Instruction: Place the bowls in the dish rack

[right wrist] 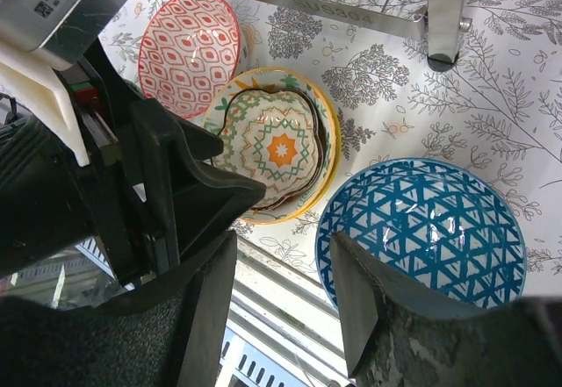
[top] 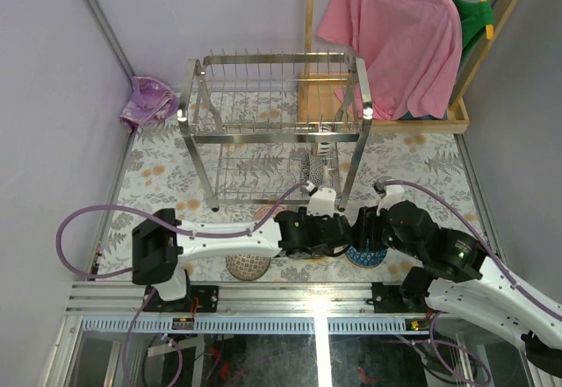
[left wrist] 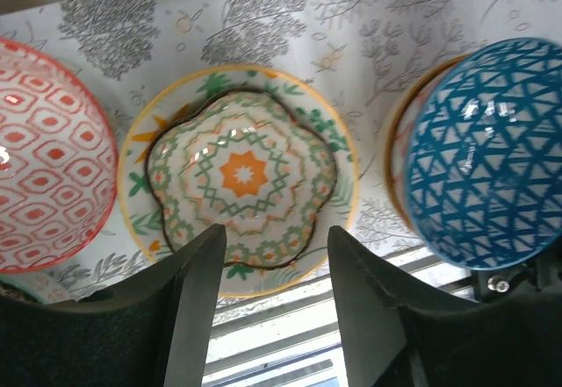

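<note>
My left gripper hangs open, empty, over a yellow-rimmed plate holding a scalloped patterned bowl. A red patterned bowl lies left of it, and a blue patterned bowl right, over a tan-rimmed one. My right gripper is at the near edge of the blue bowl, its fingers apart with nothing visible between. The steel dish rack stands behind, with a few dishes upright on its lower tier.
A wooden stand with pink and green shirts is at back right. A purple bag lies at back left. Metal rails run along the front edge; patterned floor is otherwise clear at both sides of the rack.
</note>
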